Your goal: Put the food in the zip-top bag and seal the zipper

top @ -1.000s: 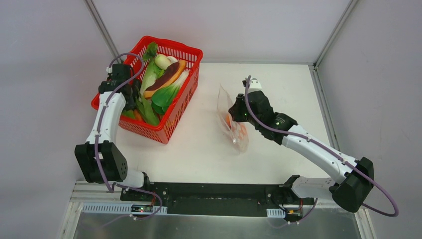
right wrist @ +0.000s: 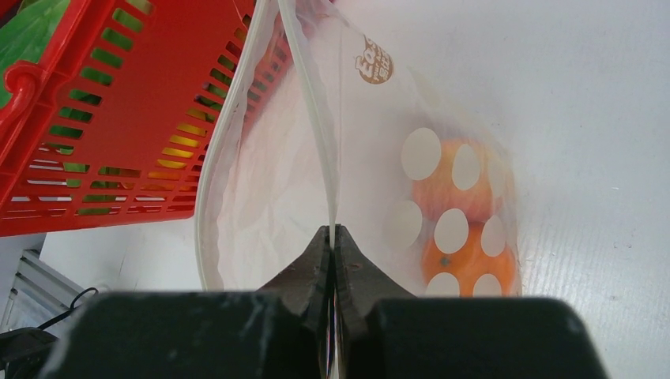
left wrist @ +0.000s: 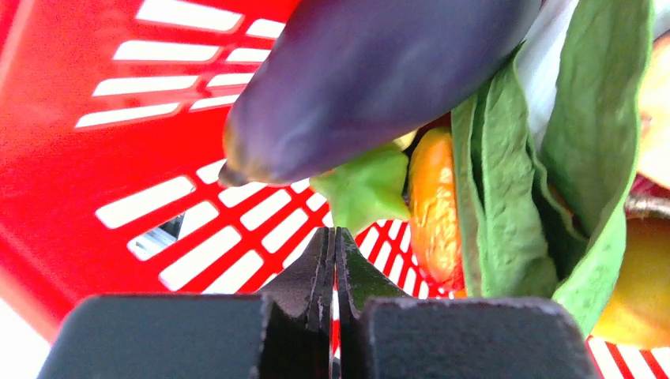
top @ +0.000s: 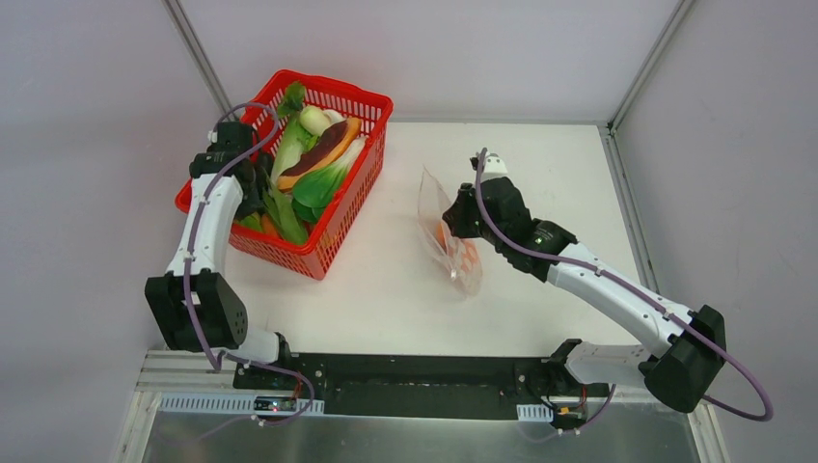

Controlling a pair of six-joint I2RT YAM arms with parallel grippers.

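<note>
The clear zip top bag [right wrist: 276, 213] stands on the table with its mouth spread, and my right gripper is shut on one edge of that mouth. Inside, low in the bag, orange food [right wrist: 452, 189] shows between printed white dots. Over in the red basket [top: 328, 246], my left gripper is shut with nothing between its fingertips. Just beyond them, in the left wrist view, lie a green star-shaped piece [left wrist: 371, 189] and an orange piece [left wrist: 436, 209]. A dark purple eggplant [left wrist: 379, 87] slants above these, and long green leaves [left wrist: 513, 189] are to the right.
More food fills the basket, including a papaya half [top: 323, 154] and bok choy [top: 338, 178]. The basket's slotted wall [left wrist: 158, 158] is close on the left gripper's left. Bare white table [top: 367, 309] is free between basket and bag and toward the front.
In the red basket, my left gripper snapped shut right by the green star-shaped piece without catching it. The right arm and bag have hardly moved.
</note>
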